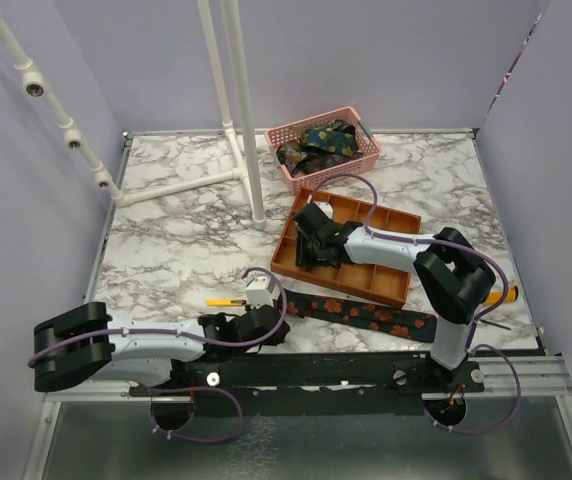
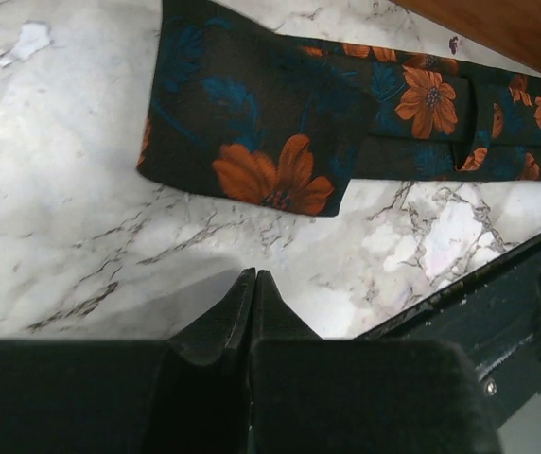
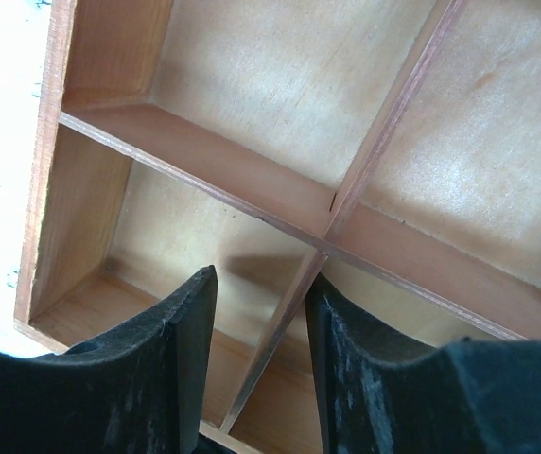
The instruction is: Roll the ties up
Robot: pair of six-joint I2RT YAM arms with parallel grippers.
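A dark tie (image 1: 366, 313) with orange flowers lies stretched along the table's front. In the left wrist view the tie's wide end (image 2: 261, 132) is folded back over itself. My left gripper is shut, with nothing showing between its fingers, just short of that end. The wooden box (image 1: 341, 287) is empty where it shows and sits behind the tie. Over one of its dividers (image 3: 280, 317) my right gripper stands part open, one finger on either side; whether they touch it cannot be made out.
At the back, a pink basket (image 1: 284, 133) holds more patterned ties (image 1: 328, 137). A white pole (image 1: 245, 120) rises left of the box. A yellow object (image 1: 226, 302) lies by the left gripper, and an orange-yellow one (image 1: 501, 296) at the right. The left table half is mostly bare.
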